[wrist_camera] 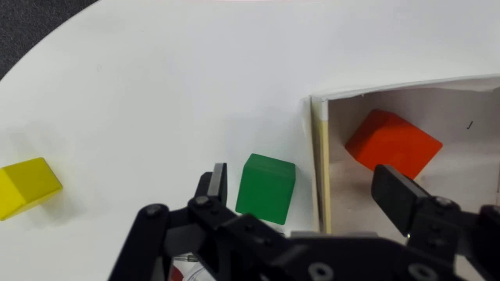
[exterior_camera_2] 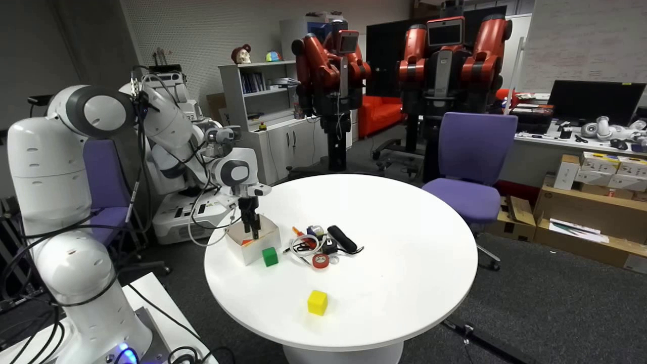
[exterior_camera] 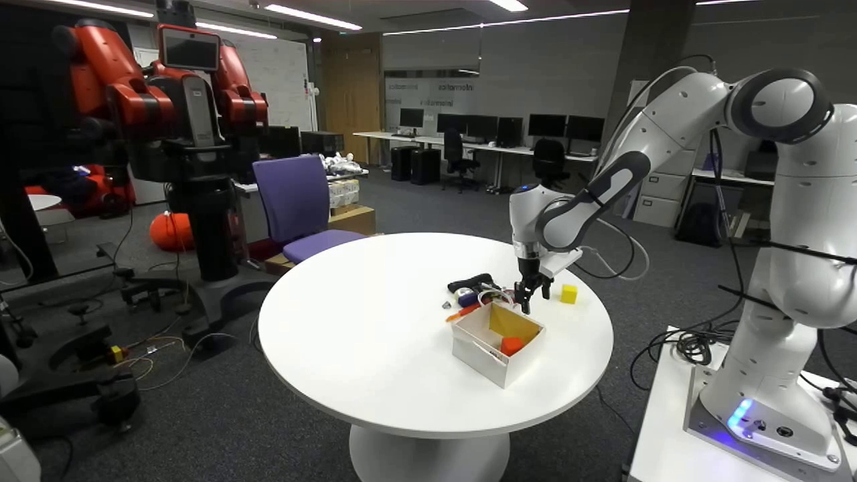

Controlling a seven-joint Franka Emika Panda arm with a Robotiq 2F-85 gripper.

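Inside the open white box (exterior_camera: 482, 358) lies a red-orange block (wrist_camera: 398, 143), resting on the box floor. My gripper is open, its fingers wide apart with nothing held. In the wrist view one finger overlaps the box's interior near the red block, and the other is left of a green block (wrist_camera: 266, 189). That green block (exterior_camera_2: 270, 257) sits on the table just outside the box wall; in exterior view 1 it does not show. Farther off, a yellow block (exterior_camera_2: 318, 302) stands alone on the table (exterior_camera_2: 388, 261).
Beside the box is a cluster of small items: a white cable coil (exterior_camera_2: 303, 245), a red tape roll (exterior_camera_2: 320, 261), and a black-handled object (exterior_camera_2: 342, 239). Much of the round table's surface is bare. A purple chair (exterior_camera_2: 472, 164) stands by its edge.
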